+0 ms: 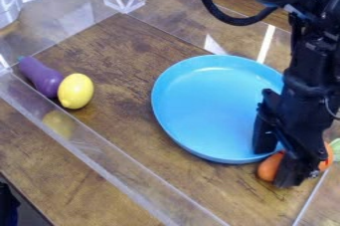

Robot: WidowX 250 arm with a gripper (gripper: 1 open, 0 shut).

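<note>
The black arm comes down at the right of the camera view, its gripper low beside the blue plate's right front edge. The gripper is shut on an orange carrot with a pale green top, partly hidden by the fingers. The blue plate lies empty on the wooden surface.
A yellow lemon and a purple eggplant lie at the left. Clear plastic walls border the wooden surface, which is free at upper left and front of the plate.
</note>
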